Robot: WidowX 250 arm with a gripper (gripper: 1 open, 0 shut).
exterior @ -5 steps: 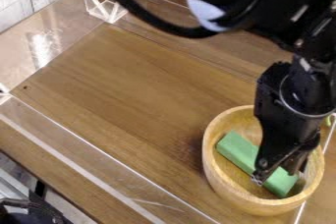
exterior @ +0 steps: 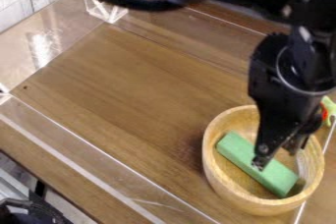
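A light wooden bowl (exterior: 217, 179) sits at the lower right of the camera view with a green bar (exterior: 256, 164) lying inside it. My black gripper (exterior: 282, 150) is over the bowl, its fingers above the bar and partly across the bowl's rear. Whether the fingers are apart or closed is hard to make out from this angle. The bar lies in the bowl with nothing visibly lifting it.
The wooden table (exterior: 132, 95) is mostly clear to the left and middle. A clear plastic piece (exterior: 105, 7) stands at the back left. A small red and green object (exterior: 327, 112) shows at the right edge behind the gripper.
My gripper has risen from lower in the bowl, uncovering more of the green bar, which remains in the bowl.
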